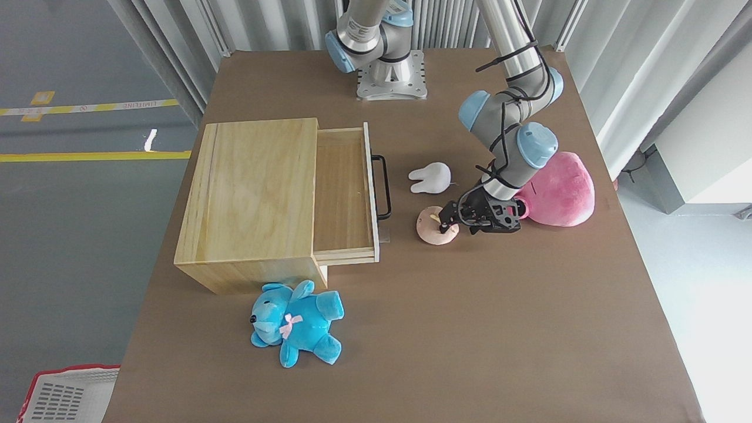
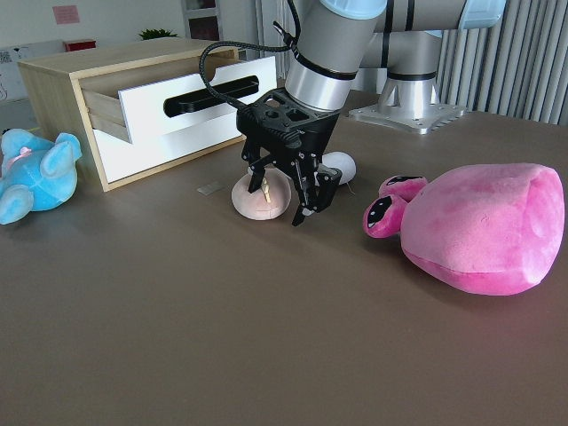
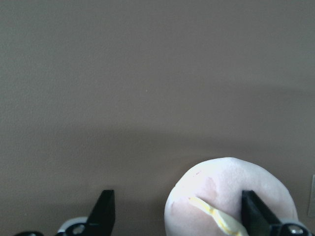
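Note:
A pale pink round plush (image 1: 431,229) with a cream strip lies on the table; in the wrist view it (image 3: 219,182) is at lower right. My gripper is low and open, one finger over the plush and the other over bare table to the left; I cannot tell whether it touches. In the front view the gripper (image 1: 472,218) partly covers the plush. A white plush (image 1: 431,180) lies behind, and a large pink plush (image 2: 484,231) to the right.
A wooden cabinet (image 1: 247,190) stands left with its drawer (image 1: 342,190) pulled out. A blue teddy bear (image 1: 303,324) lies near its front corner. The front right of the table (image 1: 536,331) is clear. My arm's base stands at the back.

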